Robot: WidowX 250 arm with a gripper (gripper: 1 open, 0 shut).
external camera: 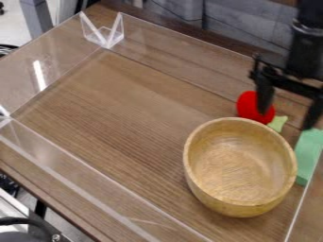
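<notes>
The black gripper (285, 95) hangs at the upper right, its fingers apart and pointing down at the right side of a red rounded object (255, 105). A yellow-green piece (277, 123) lies just below the red object. In front stands a large tan bowl (240, 178), and a green object (307, 156) lies to its right.
A clear wire-like holder (104, 28) stands at the upper left. The left and middle of the wooden table (101, 113) are bare, with the table's edge at the lower left.
</notes>
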